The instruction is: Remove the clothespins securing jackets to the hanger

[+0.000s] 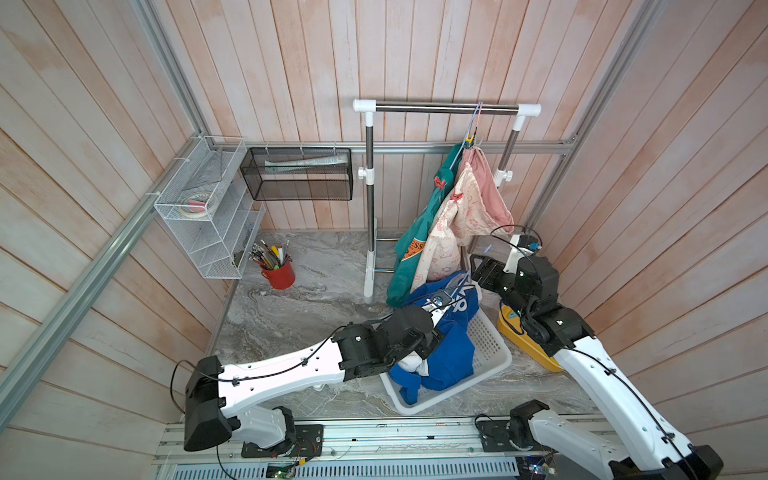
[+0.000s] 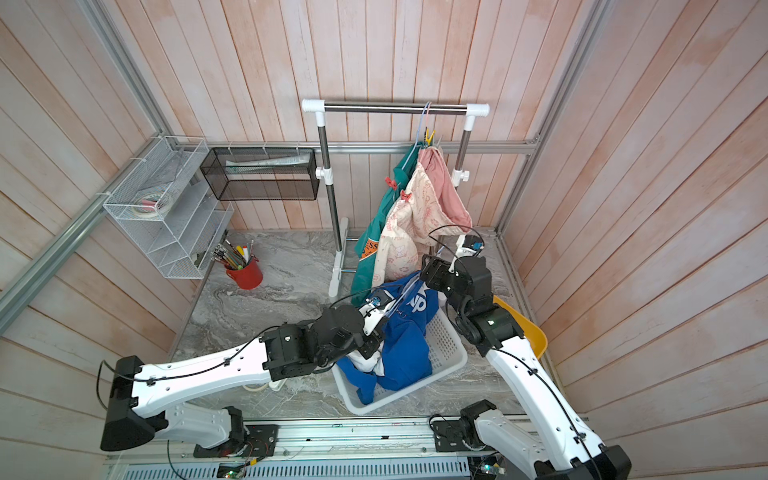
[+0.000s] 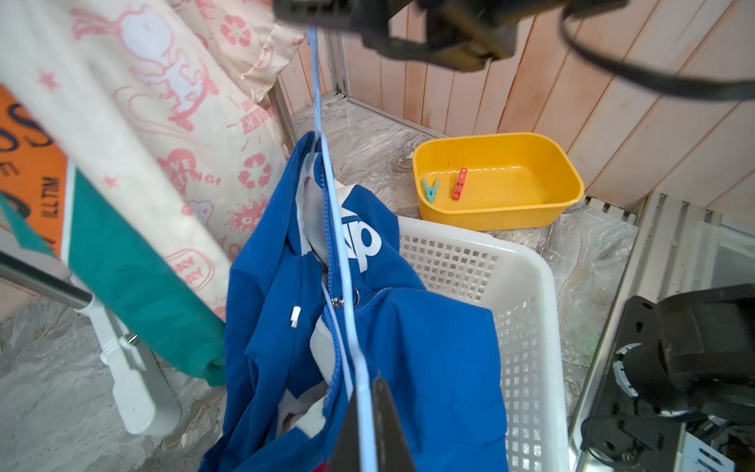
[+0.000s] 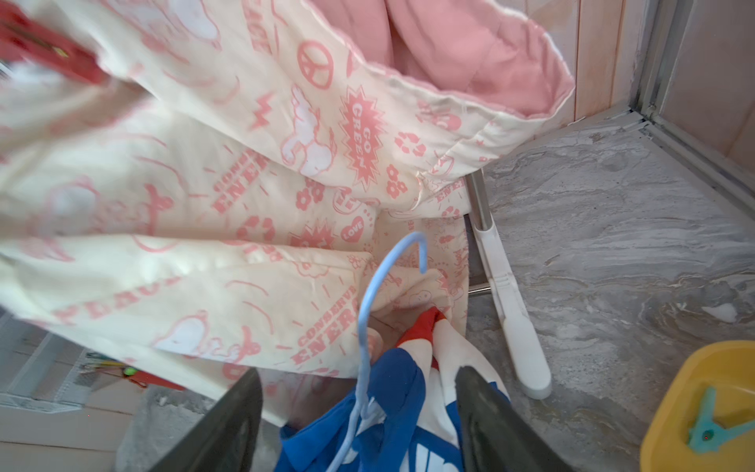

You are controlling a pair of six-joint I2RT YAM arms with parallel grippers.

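A light blue wire hanger [image 3: 346, 275] runs through the blue jacket [image 3: 440, 354], which lies bunched in the white basket [image 3: 550, 354]. In the left wrist view my left gripper is shut on the hanger wire. The hanger's hook [image 4: 364, 338] rises between the spread fingers of my right gripper, which is open and apart from it. Inside the yellow bin [image 3: 542, 145] lie a teal clothespin [image 3: 430, 190] and a red clothespin [image 3: 460, 183]. No clothespin shows on the blue jacket; its lower part is hidden.
A cream printed jacket [image 1: 436, 244] and a green one [image 1: 412, 244] hang from the rack bar [image 1: 448, 107], close beside my right gripper. A red cup of pens [image 1: 280, 276] stands left. The counter [image 1: 312, 240] between cup and rack is bare.
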